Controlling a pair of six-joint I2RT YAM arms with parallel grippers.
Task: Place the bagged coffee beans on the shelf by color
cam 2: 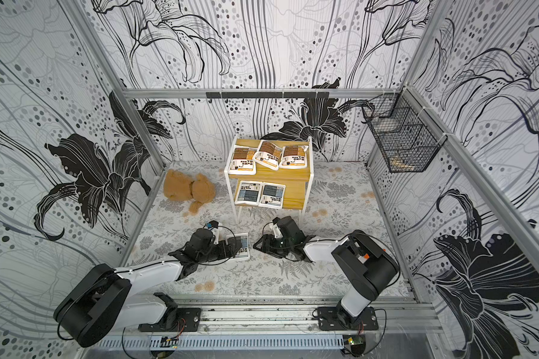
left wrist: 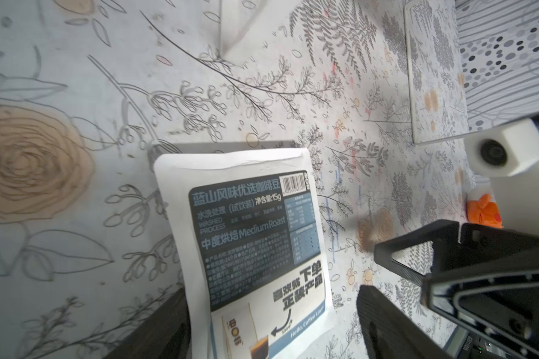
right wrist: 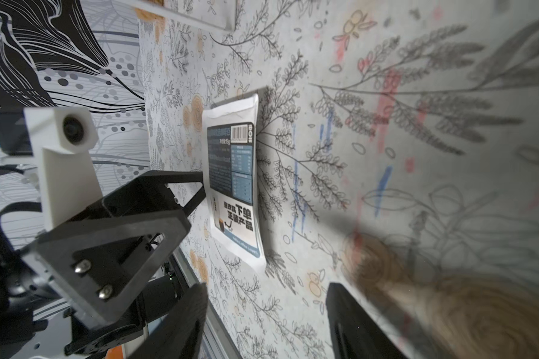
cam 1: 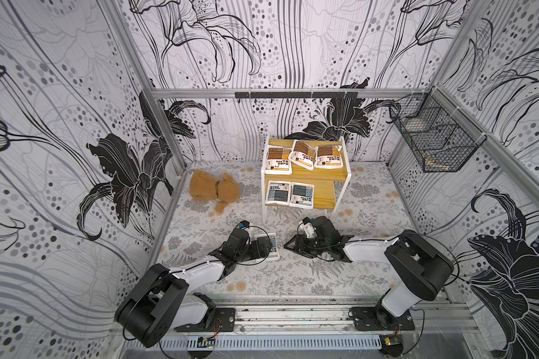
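Observation:
A white bag of coffee beans with a blue-grey label point(left wrist: 251, 239) lies flat on the table. My left gripper point(cam 1: 260, 247) is over its left part, fingers open, one finger point(left wrist: 167, 329) close along the bag's left edge; contact is hard to tell. To the right of that bag, my right gripper point(cam 1: 294, 244) is open and empty, facing it. On the wooden shelf point(cam 1: 324, 195), two blue-grey bags point(cam 1: 278, 192) occupy the lower level at left and middle. Three brown-orange bags point(cam 1: 328, 156) rest on the upper level, the middle one tilted over its left neighbour.
A brown plush toy point(cam 1: 206, 185) lies left of the shelf. High on the right hangs a black wire basket point(cam 1: 440, 137). An orange object point(left wrist: 484, 210) shows beyond the right arm. The lower shelf's right side is bare.

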